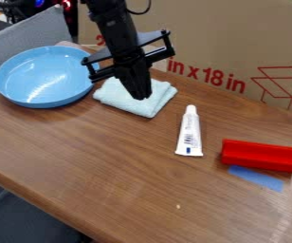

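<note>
My black gripper point(138, 89) hangs over a folded light-blue cloth point(118, 102), its fingertips pointing down and shut. Whether the tips touch the cloth I cannot tell. A blue plate point(41, 74) lies to the left of the cloth. A white tube point(190, 131) lies to the right, and further right a red block point(260, 155) rests beside a strip of blue tape point(255, 177).
A cardboard box point(237, 43) stands along the back of the wooden table point(117, 185). A grey object point(12, 40) is at the back left. The front middle of the table is clear, with the table's edge at the lower left.
</note>
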